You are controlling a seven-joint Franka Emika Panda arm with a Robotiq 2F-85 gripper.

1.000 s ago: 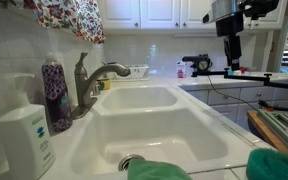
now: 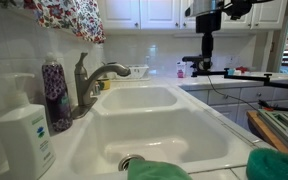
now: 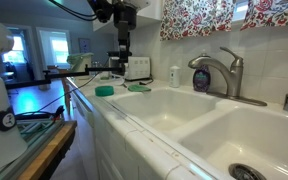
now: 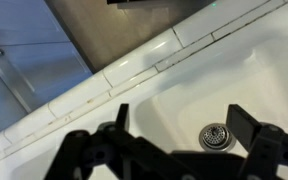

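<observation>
My gripper is open, its dark fingers spread wide at the bottom of the wrist view with nothing between them. Below it lies the white double sink [image 4: 159, 105], with a round drain [image 4: 216, 137] seen between the fingers. In exterior view 1 the gripper [image 2: 206, 62] hangs high above the sink's right edge. A green cloth [image 2: 156, 171] lies at the near rim, and a teal round object [image 2: 274, 164] sits to its right. Exterior view 2 shows the teal object [image 3: 104, 90] on the counter, near the green cloth [image 3: 138, 88].
A grey faucet [image 2: 89, 80] rises at the sink's left side. Beside it stand a purple bottle [image 2: 56, 97] and a white pump bottle [image 2: 26, 135]. A toaster [image 3: 138, 68] is on the counter in exterior view 2. Both basins look empty.
Since about a second ago, my gripper has moved left in exterior view 1, toward the sink. The cloth, teal object and bottles have stayed put.
</observation>
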